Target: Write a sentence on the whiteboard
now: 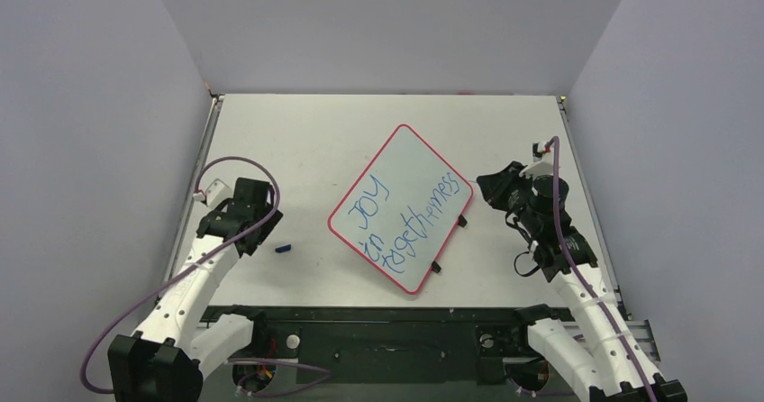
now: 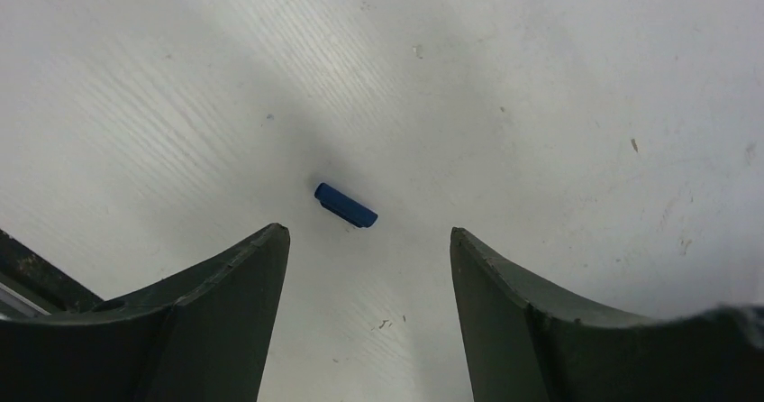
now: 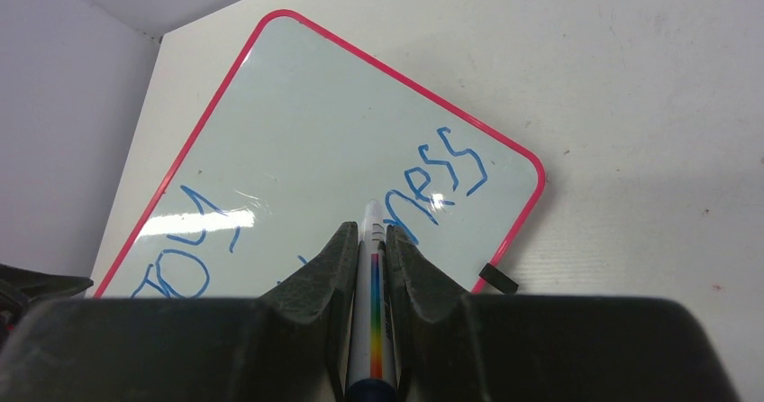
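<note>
The red-edged whiteboard [image 1: 396, 172] lies turned at an angle mid-table, bearing blue handwriting that reads roughly "JOY in togetherness". In the right wrist view, my right gripper is shut on a white marker [image 3: 361, 321], whose pale tip points away from me; from above, it hovers by the board's right corner. A small dark blue cap [image 2: 346, 205] rests on the bare table, left of the board. Near that cap, my left gripper stands open, its black fingers [image 2: 261, 280] apart with only tabletop showing between them.
Two black clips [image 1: 462, 221] sit on the board's lower right edge. The white table [image 1: 279, 132] is otherwise bare behind and left of the board. Grey walls [image 1: 99, 150] close in the sides and back.
</note>
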